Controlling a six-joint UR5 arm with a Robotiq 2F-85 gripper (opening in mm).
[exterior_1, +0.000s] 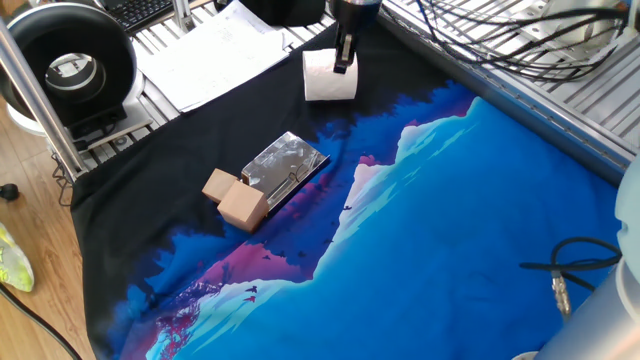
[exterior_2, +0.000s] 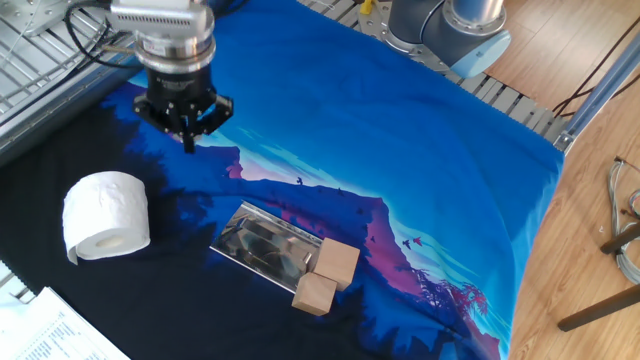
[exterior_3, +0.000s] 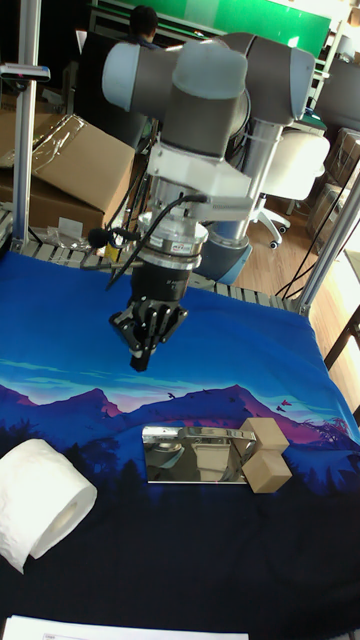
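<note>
My gripper (exterior_2: 188, 143) hangs above the cloth, pointing down, its fingers drawn together with nothing showing between them. A white paper roll (exterior_2: 105, 215) lies on its side on the dark part of the cloth. In exterior view 1 the fingertips overlap the roll, but exterior view 2 shows them apart from it, off to one side. A shiny silver plate-like piece (exterior_2: 265, 245) rests near the middle, one end by two wooden blocks. The larger-looking block (exterior_2: 337, 262) and the other block (exterior_2: 314, 294) sit close together there.
Printed sheets (exterior_1: 215, 58) lie along the table's edge by the roll. A black round device (exterior_1: 68, 70) stands at the left in exterior view 1. Cables (exterior_1: 520, 45) run over the slatted metal at the right. Most of the blue cloth (exterior_1: 470, 230) is bare.
</note>
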